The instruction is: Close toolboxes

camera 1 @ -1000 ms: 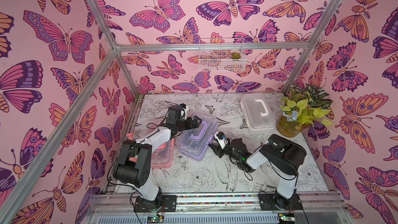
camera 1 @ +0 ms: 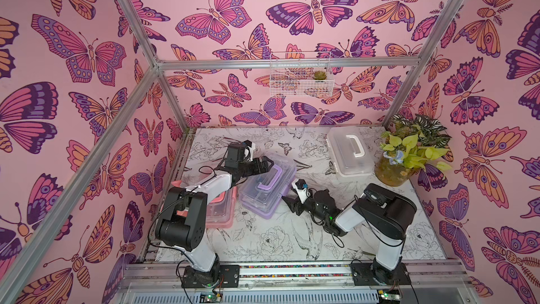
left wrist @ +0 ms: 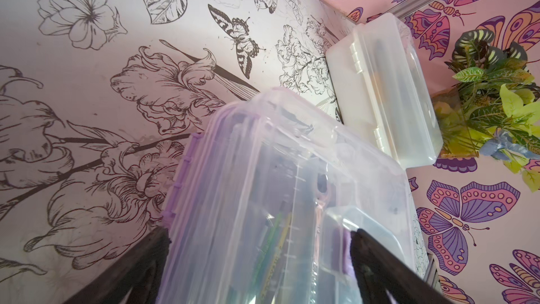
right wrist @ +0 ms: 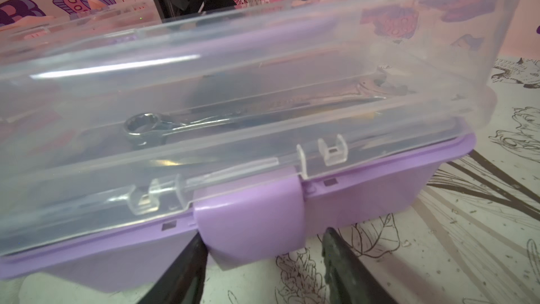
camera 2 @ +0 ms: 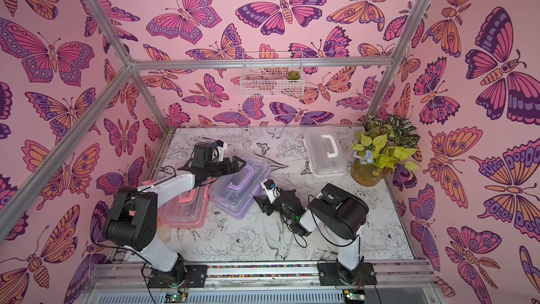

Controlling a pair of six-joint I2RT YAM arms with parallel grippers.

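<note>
A toolbox with a clear lid and purple base (camera 1: 257, 205) lies mid-table, its lid (left wrist: 281, 152) lying over the base. My left gripper (camera 1: 265, 165) is open above its far left part, with dark fingers (left wrist: 137, 270) spread over the lid in the left wrist view. Low at the box's right side, my right gripper is part open. Its fingers stand either side of a broad purple latch (right wrist: 250, 219), which hangs from the rim between two clear lid tabs (right wrist: 333, 151). Whether the latch is fastened, I cannot tell.
A pink toolbox (camera 1: 220, 214) lies left of the purple one, partly under the left arm. At the back right stands a white clear-lidded box (camera 1: 348, 154), beside a potted plant (camera 1: 393, 171). Bare table shows at the front centre.
The right arm has shifted very slightly. My left gripper and the boxes look the same as before.
</note>
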